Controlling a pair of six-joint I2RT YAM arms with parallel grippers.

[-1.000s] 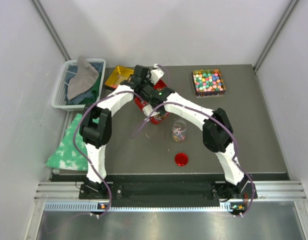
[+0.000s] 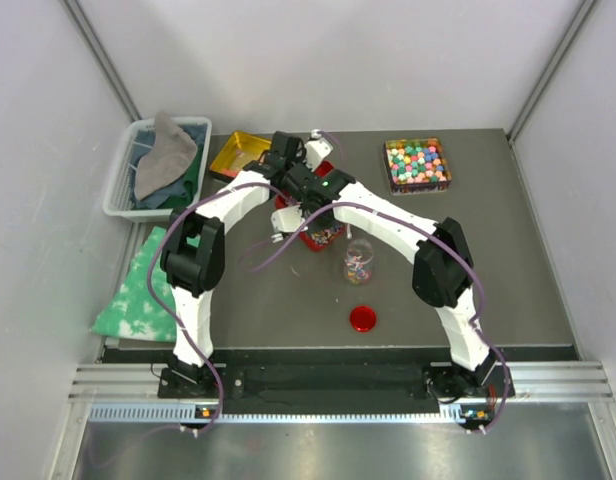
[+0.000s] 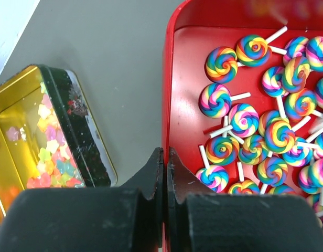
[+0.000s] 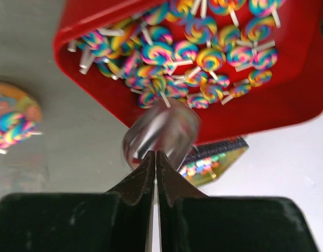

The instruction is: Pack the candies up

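Note:
Many swirl lollipops (image 3: 245, 119) lie in the red box (image 3: 189, 50), which stands in the middle of the table under both arms in the top view. My left gripper is shut on the box's thin rim, which runs between its fingers. My right gripper is shut at the box's edge, and no candy shows between its fingers. A shiny scoop (image 4: 169, 128) appears just past those fingertips, blurred; where its handle runs is hidden. A clear jar (image 2: 358, 262) holding some lollipops stands right of the box. Its red lid (image 2: 363, 319) lies in front of it.
A gold tin (image 3: 9, 144) with star-shaped candies sits left of the red box. Another tin (image 2: 418, 186) of colourful balls stands at back right. A white basket (image 2: 118, 180) of cloths and a green cloth (image 2: 138, 295) occupy the left. The table right of the jar is clear except for the tin of balls at the back.
My right gripper has shifted slightly to the left, and its arm has turned a little. The left arm and the jar look unmoved.

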